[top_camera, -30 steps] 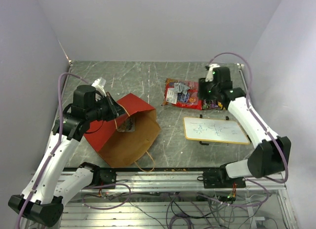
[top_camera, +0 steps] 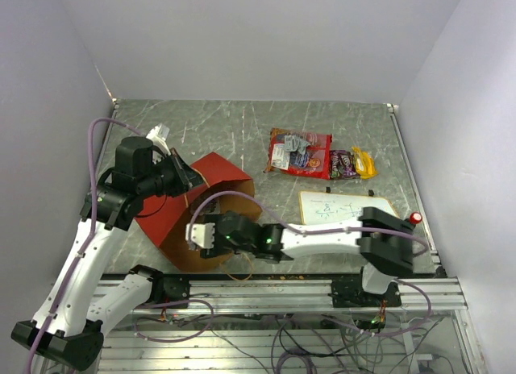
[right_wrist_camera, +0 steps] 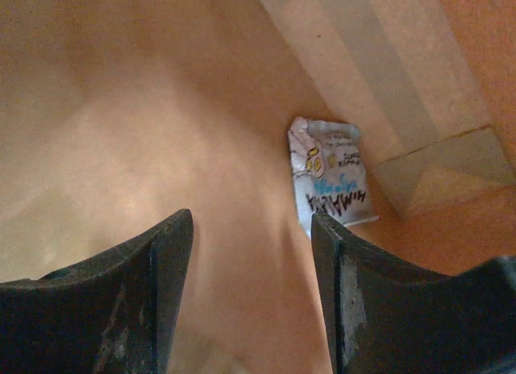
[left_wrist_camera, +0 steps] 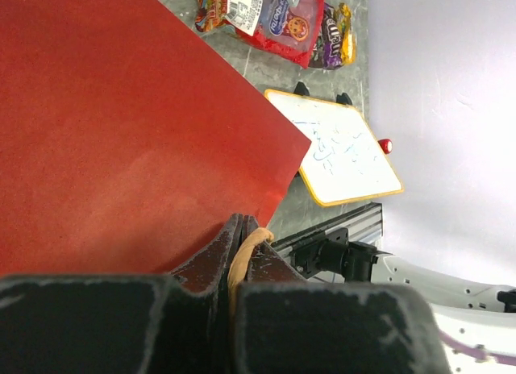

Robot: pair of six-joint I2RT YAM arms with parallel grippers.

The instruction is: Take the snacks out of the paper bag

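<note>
The red paper bag (top_camera: 185,172) lies on its side at the left, mouth toward the lower right. My left gripper (top_camera: 184,169) is shut on its handle (left_wrist_camera: 242,261), the tan loop between its fingers. My right gripper (top_camera: 208,237) is at the bag's mouth; in the right wrist view its fingers (right_wrist_camera: 145,285) stand apart with nothing between them. Inside, a small snack packet (right_wrist_camera: 330,172) lies against the bag wall, just beyond them.
Snack bags lie at the back right: a red one (top_camera: 294,152), a purple one (top_camera: 343,166) and a yellow one (top_camera: 363,163). A whiteboard (top_camera: 339,209) lies in front of them, partly under my right arm.
My right arm has swung from over the snacks at the back right, down and left into the bag's mouth. My left gripper has barely moved.
</note>
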